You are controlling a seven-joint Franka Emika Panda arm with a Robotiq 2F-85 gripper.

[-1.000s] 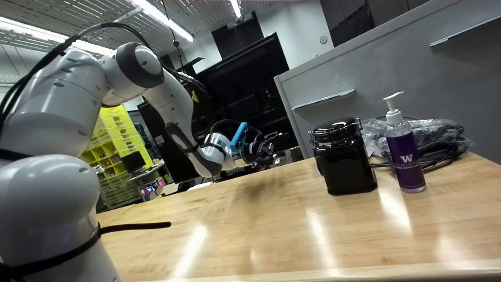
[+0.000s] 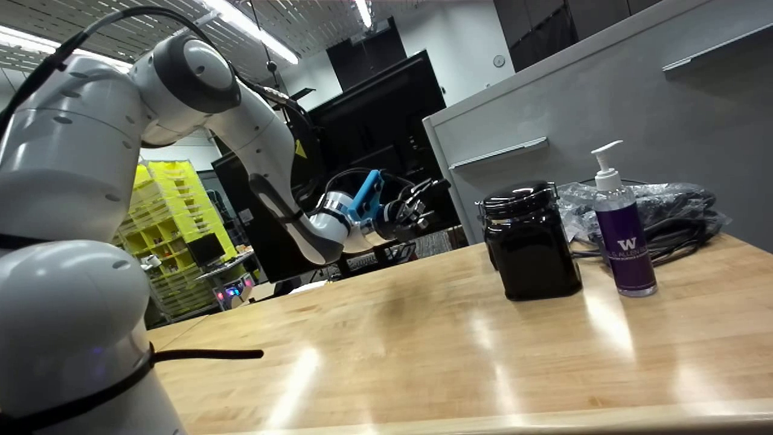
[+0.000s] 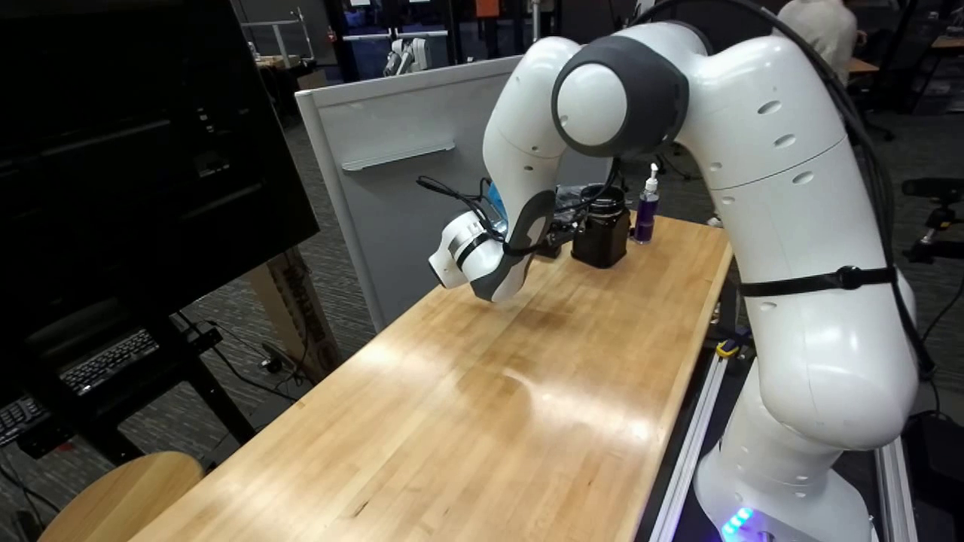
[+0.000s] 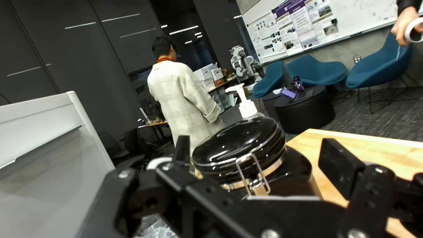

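Note:
A glossy black jar (image 2: pixel 532 250) with a clamp lid stands upright on the wooden table. Just beside it is a clear pump bottle (image 2: pixel 627 239) with a purple label and white pump. My gripper (image 2: pixel 429 203) hangs in the air to the left of the jar in exterior view 1, apart from it. In the wrist view the gripper is open, and the jar's lid (image 4: pixel 242 144) with its wire clasp shows beyond and between the fingers. The bottle's pump head (image 4: pixel 246 105) rises behind the lid. The arm partly hides the gripper in exterior view 2.
Plastic-wrapped black cables (image 2: pixel 674 217) lie behind the bottle. A grey partition (image 2: pixel 616 123) runs along the table's far side. The near part of the table (image 3: pixel 434 433) is bare. A person (image 4: pixel 180 95) stands in the background.
The gripper has risen slightly and tilted a little in exterior view 1, and the arm's upper links have shifted up and slightly left. The jar and bottle have stayed in place.

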